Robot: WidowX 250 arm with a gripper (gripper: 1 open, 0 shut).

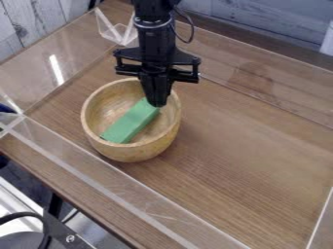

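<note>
A round wooden bowl (159, 136) sits on the wooden table, left of centre. A light green rectangular block (129, 124) lies inside it, slanting from lower left to upper right. My black gripper (156, 97) points down over the back part of the bowl, just beyond the upper end of the block. It looks shut, with nothing visible between its fingers; whether the tips touch the block cannot be told from this view.
The wooden table (247, 156) is clear to the right and in front of the bowl. Clear strips run along its left and front edges. Black cables lie at the lower left corner, and pale panels stand behind the table.
</note>
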